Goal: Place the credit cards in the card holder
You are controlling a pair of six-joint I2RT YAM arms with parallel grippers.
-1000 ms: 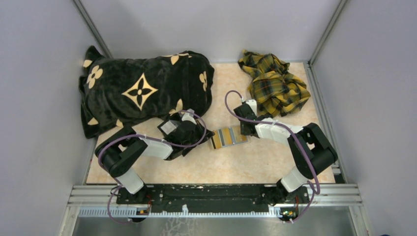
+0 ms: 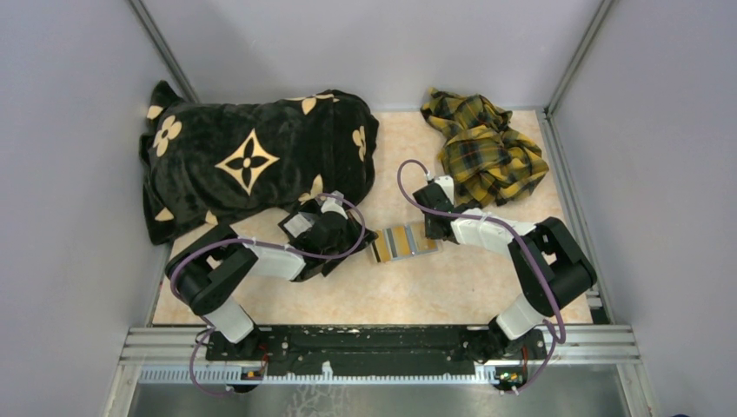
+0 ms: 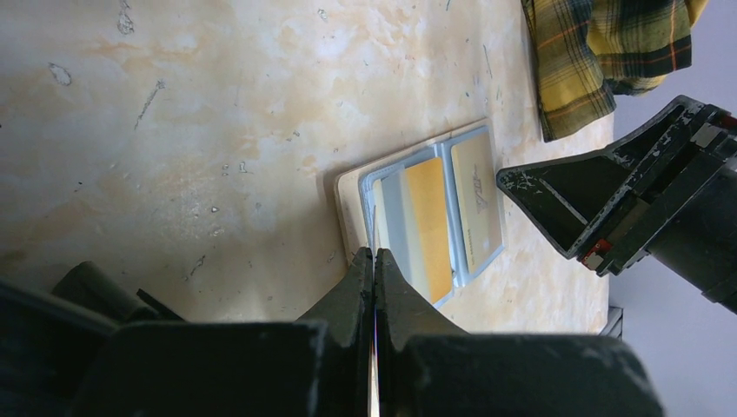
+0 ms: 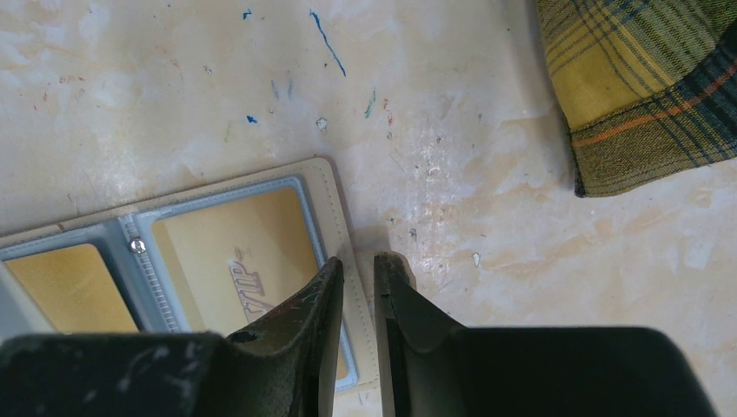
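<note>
The open card holder (image 2: pixel 401 242) lies flat between my two arms, beige outside with grey-blue pockets. Gold cards (image 3: pixel 428 217) sit in its left half, and a gold card (image 4: pixel 235 252) fills the right pocket. My left gripper is shut at the holder's left edge; a thin pale card (image 3: pixel 375 228), seen edge-on, runs between its fingers and past their tips to the pocket edge. Whether it is inside the pocket cannot be told. My right gripper straddles the holder's right edge, shut on that beige rim.
A dark patterned cushion (image 2: pixel 261 161) fills the back left, and a yellow-green plaid cloth (image 2: pixel 487 152) lies at the back right. A black object with a pale patch (image 2: pixel 298 224) sits under the left arm. The front table is clear.
Over the last second the left arm has shifted only very slightly. The right arm, holder and surroundings look unchanged.
</note>
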